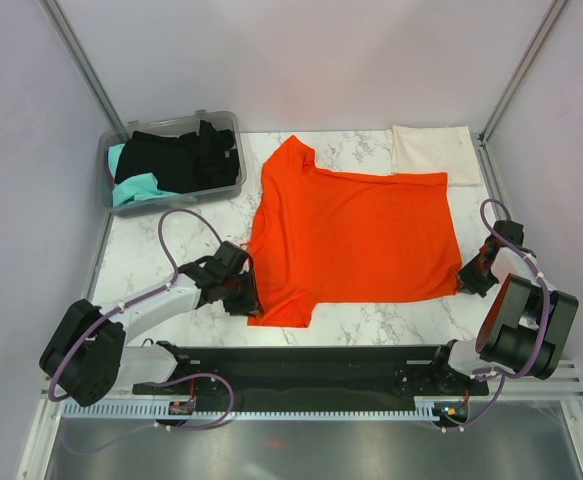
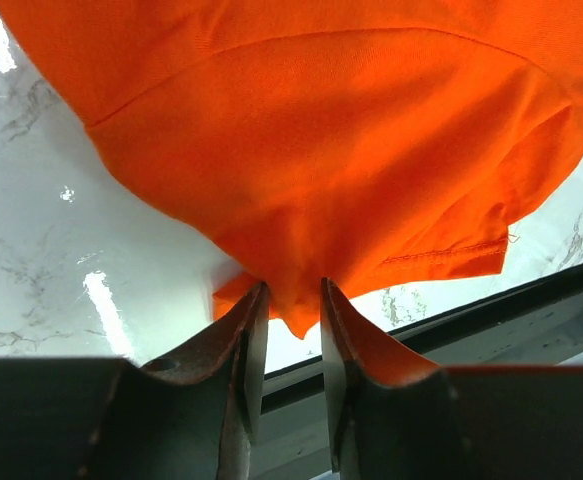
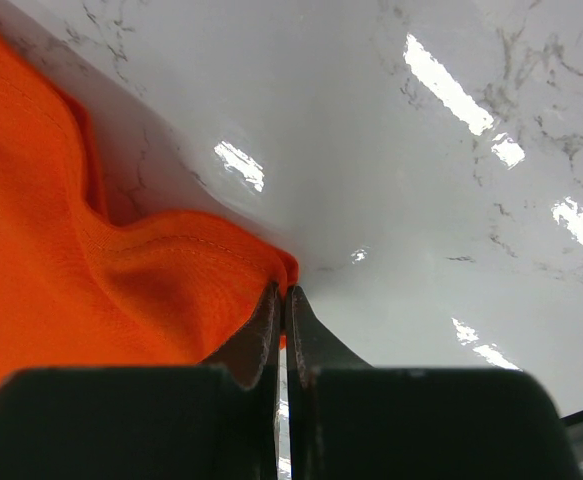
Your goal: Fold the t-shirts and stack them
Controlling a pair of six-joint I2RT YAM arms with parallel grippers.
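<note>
An orange t-shirt (image 1: 357,235) lies spread across the middle of the table, its left part folded over, with a corner reaching toward the front. My left gripper (image 1: 250,304) is over that front-left corner; in the left wrist view its open fingertips (image 2: 258,300) sit either side of a bunched tip of orange cloth. My right gripper (image 1: 463,282) is at the front-right corner of the shirt, shut on the fabric edge, as the right wrist view shows.
A grey bin (image 1: 236,180) with black and teal clothes stands at the back left. A folded cream cloth (image 1: 434,152) lies at the back right. Bare marble (image 1: 151,250) is free on the left and along the front edge.
</note>
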